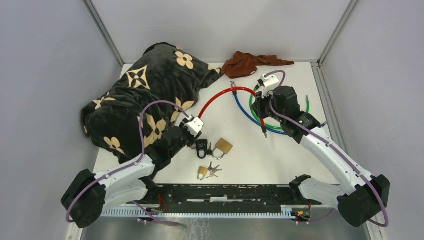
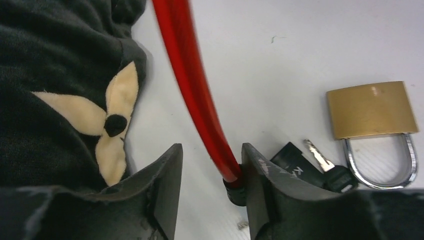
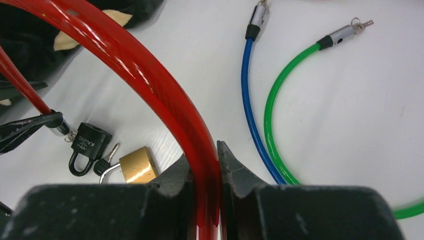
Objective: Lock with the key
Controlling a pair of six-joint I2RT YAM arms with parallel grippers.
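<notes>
A red cable lock [image 1: 239,89] arches between my two arms. In the right wrist view its thick red tube [image 3: 150,90] runs down between the fingers of my right gripper, which is shut on it. In the left wrist view my left gripper has its fingers apart. The cable's black-collared end [image 2: 235,192] lies against the right-hand finger, clear of the left-hand one. Beyond it lie a black padlock [image 3: 90,142], a key with a black head [image 2: 340,178] and a large brass padlock [image 2: 372,109]. The lock tip below the collar is mostly hidden.
A small brass padlock [image 1: 202,172] and a bunch of keys [image 1: 213,170] lie near the front. A blue cable [image 1: 243,110] and a green cable [image 3: 272,100] rest at the right. The dark blanket [image 1: 150,95] fills the left; a brown cloth [image 1: 245,65] sits behind. Mid-table is clear.
</notes>
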